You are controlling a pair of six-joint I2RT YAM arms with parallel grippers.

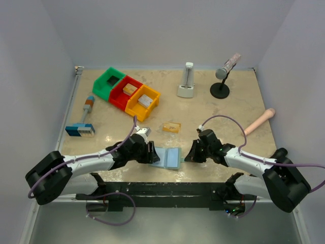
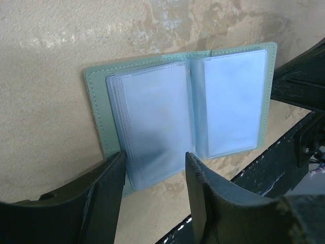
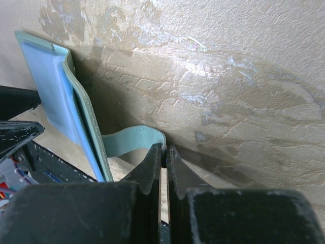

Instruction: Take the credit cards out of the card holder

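The open card holder (image 1: 172, 157) lies on the table between my grippers, with a green border and clear bluish sleeves (image 2: 152, 112). Over its left sleeves, my left gripper is part open; one fingertip is at the sleeves' outer edge, the other over their face. Whether it touches them I cannot tell. My right gripper is shut on the holder's green strap (image 3: 134, 140), to the right of the holder. No card can be made out in the sleeves. A yellowish card (image 1: 171, 127) lies on the table behind the holder.
Green (image 1: 108, 83), red (image 1: 125, 93) and orange (image 1: 142, 102) bins stand at the back left, each with something inside. A blue brush (image 1: 80, 130) lies at the left, a rolling pin (image 1: 260, 121) at the right. Bare table surrounds the yellowish card.
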